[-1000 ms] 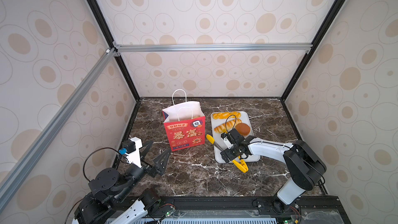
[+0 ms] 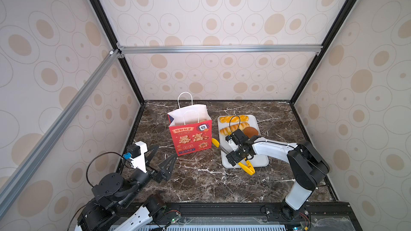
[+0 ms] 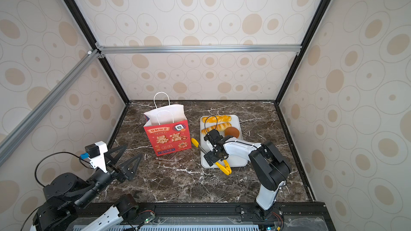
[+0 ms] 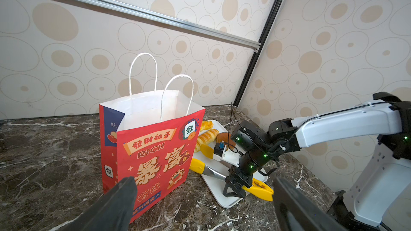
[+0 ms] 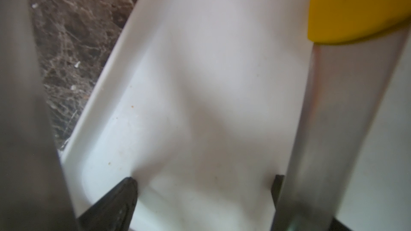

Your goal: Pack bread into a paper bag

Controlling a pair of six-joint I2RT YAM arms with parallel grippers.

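Note:
The red paper bag (image 2: 190, 139) stands upright, white handles raised. Right of it is the white tray (image 2: 261, 162) with two long breads (image 3: 216, 119) and a round bun (image 3: 232, 131). Yellow-ended steel tongs (image 4: 259, 189) lie across the tray. My right gripper (image 2: 235, 156) is low over the tray at the tongs, open, their arms on either side in the right wrist view; whether its fingers touch them is unclear. My left gripper (image 2: 162, 158) stands open, empty, at the front left, short of the bag.
The marble table (image 2: 158, 115) is clear left of the bag and between bag and front edge. Patterned walls and a frame enclose the back and sides.
My right gripper and arm have shifted slightly left, and the tongs moved slightly with them. The bag and left arm have not moved.

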